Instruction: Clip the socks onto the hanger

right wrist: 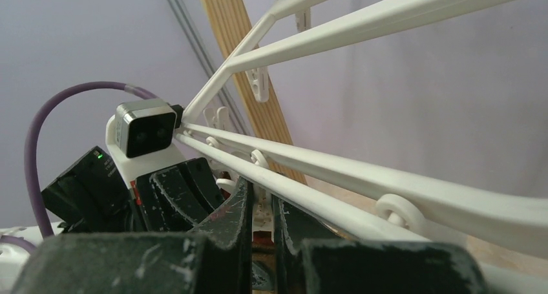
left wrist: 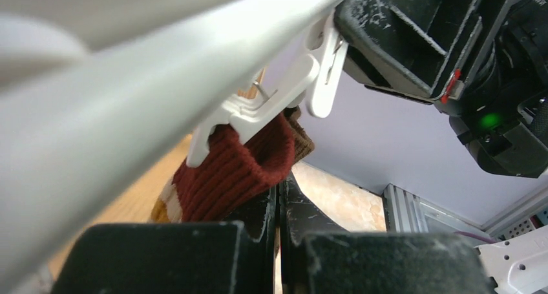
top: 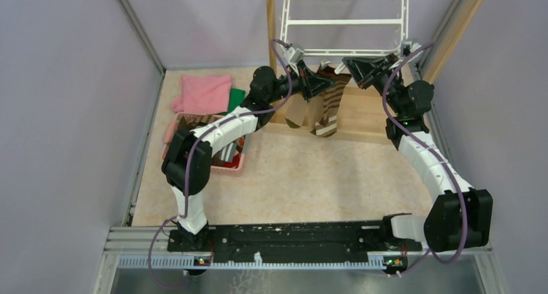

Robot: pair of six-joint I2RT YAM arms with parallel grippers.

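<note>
A white hanger (top: 342,52) with clips spans the top back. Striped socks (top: 329,116) hang beneath it; in the left wrist view a red ribbed cuff (left wrist: 245,165) sits at a white clip (left wrist: 271,100). My left gripper (top: 311,94) is shut just at that cuff (left wrist: 280,187); whether fabric is between its tips is unclear. My right gripper (top: 354,81) is up at the hanger's front bar, shut on a white clip (right wrist: 262,210), which its fingers largely hide.
A pink basket (top: 223,169) of socks is at the left, behind my left arm, with pink cloth (top: 200,94) and green cloth (top: 236,99) beyond. Wooden posts (top: 452,35) flank the hanger. The front table is clear.
</note>
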